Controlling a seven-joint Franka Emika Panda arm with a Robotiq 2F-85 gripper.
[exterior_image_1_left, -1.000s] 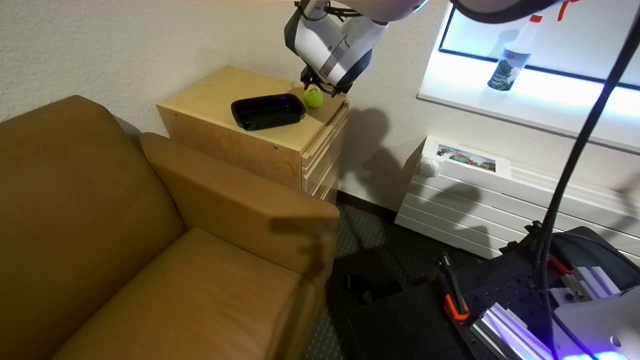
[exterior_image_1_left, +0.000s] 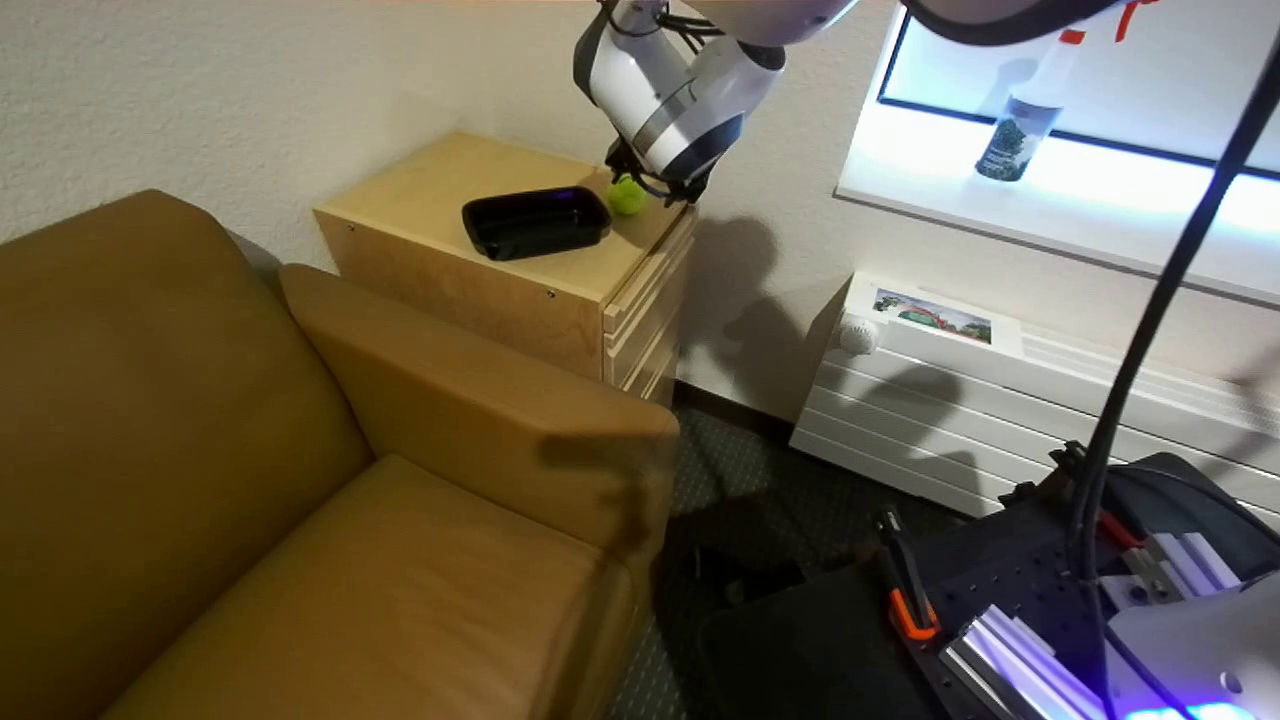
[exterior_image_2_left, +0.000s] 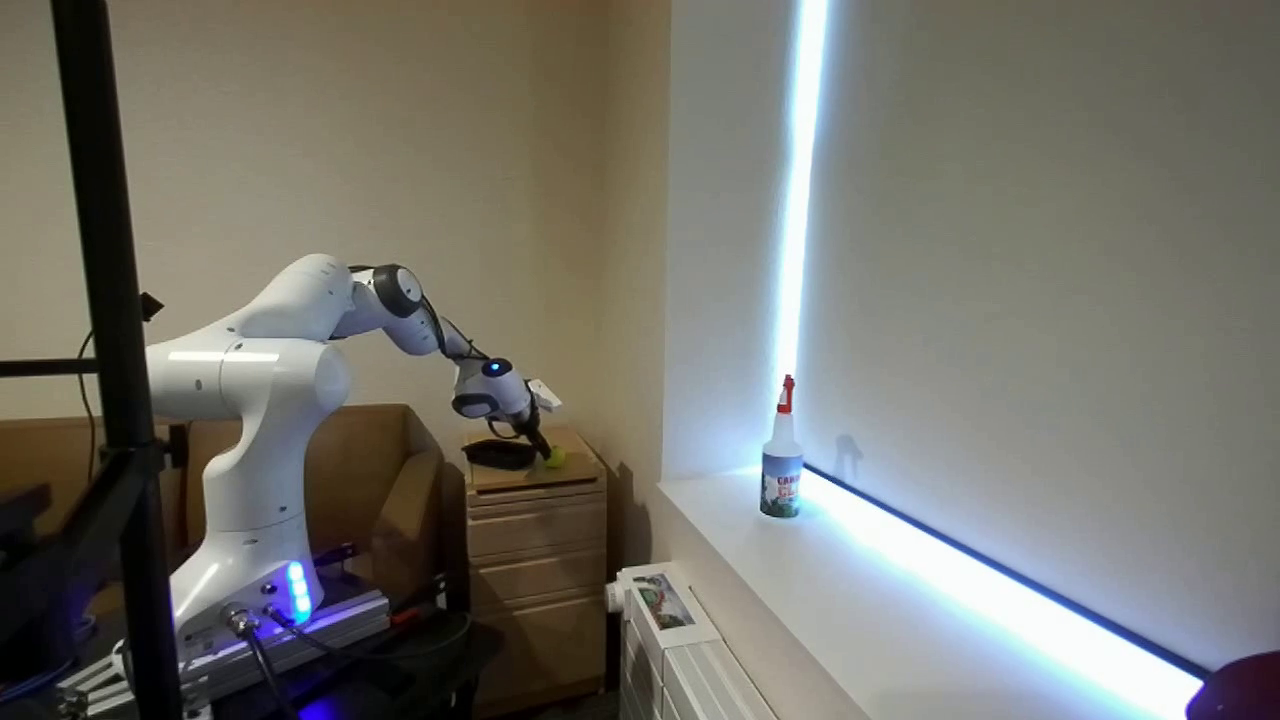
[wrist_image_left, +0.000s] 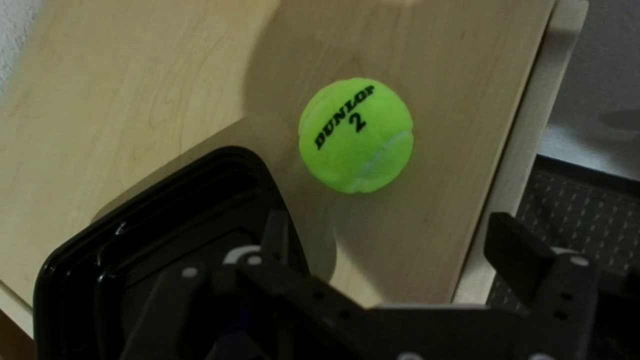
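A yellow-green tennis ball (wrist_image_left: 357, 135) marked DUNLOP 2 rests on the pale wooden cabinet top (wrist_image_left: 150, 90), close to its drawer-side edge. My gripper is open, its fingers wide apart with nothing between them. In the wrist view the ball lies ahead of the gap and apart from both fingertips. Beside the ball sits an empty-looking black tray (wrist_image_left: 180, 186), partly hidden behind my left finger. Exterior view 1 shows the ball (exterior_image_1_left: 626, 196) just right of the tray (exterior_image_1_left: 536, 223), partly overlapped by the gripper.
A tan sofa (exterior_image_1_left: 480, 372) stands against the cabinet's near side. The wall runs behind the cabinet, and a white radiator (exterior_image_1_left: 936, 396) is off to the right. On the windowsill stands a spray bottle (exterior_image_2_left: 781, 468). The cabinet top left of the tray is clear.
In exterior view 1 my arm and gripper have shifted slightly right and down, now covering more of the ball's right side. Ball and tray have stayed put.
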